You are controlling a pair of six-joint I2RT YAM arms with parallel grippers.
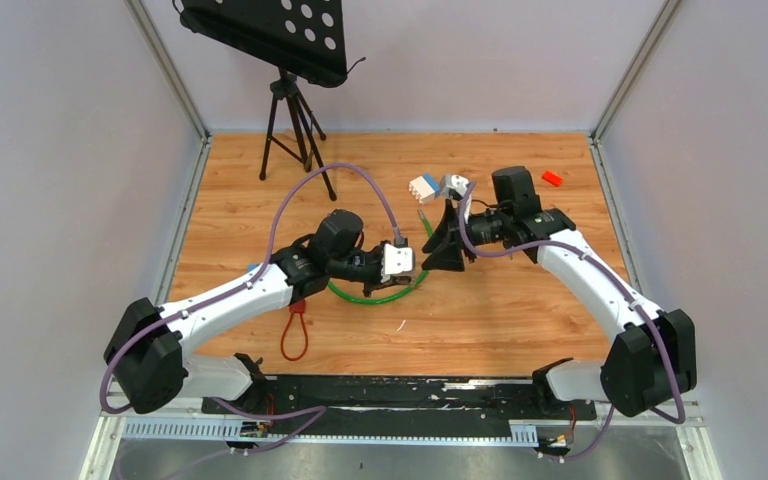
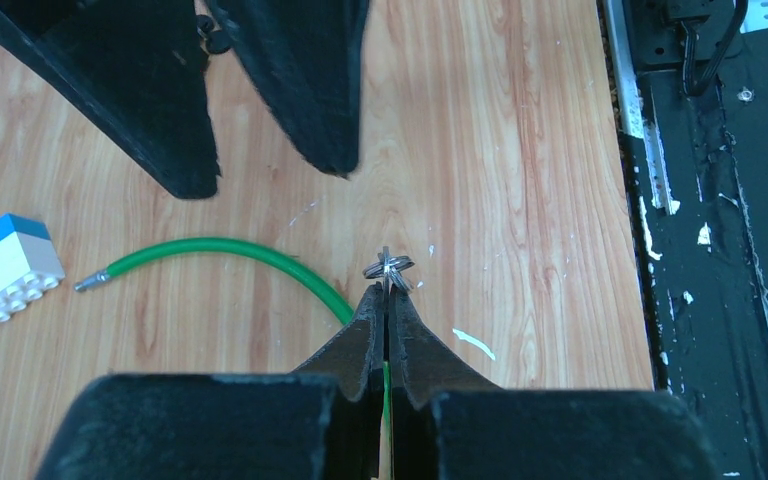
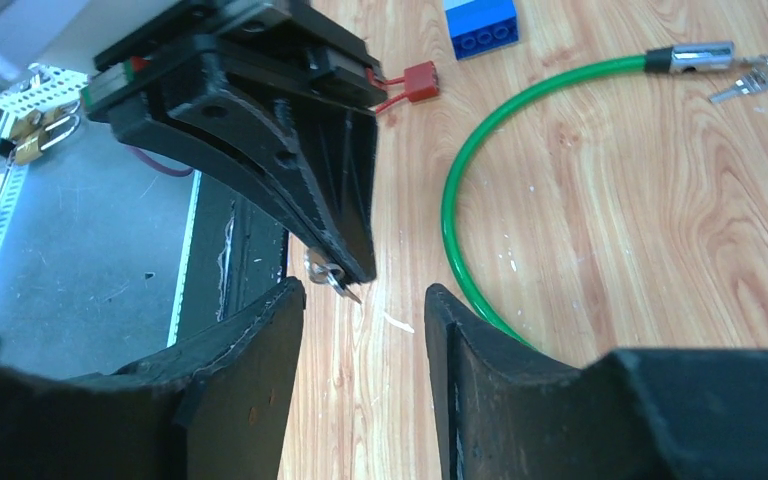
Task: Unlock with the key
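Note:
A small silver key with rings (image 2: 388,266) pokes out from the tips of my left gripper, which is shut on it. The same key (image 3: 332,272) shows at those tips in the right wrist view. My right gripper stands open around the view of the key, nothing held; its fingers (image 2: 325,130) hover close by in the left wrist view. On the table lies a green cable lock (image 3: 455,190); its silver lock cylinder (image 3: 702,57) has another key (image 3: 745,84) by its end. The cable's metal tip (image 2: 92,281) lies free.
A blue and white toy block (image 1: 424,188) sits behind the right gripper. A red loop (image 1: 296,335) lies near the left forearm, a red block (image 1: 552,178) at the back right. A black stand (image 1: 300,110) rises at the back left. The front right table is clear.

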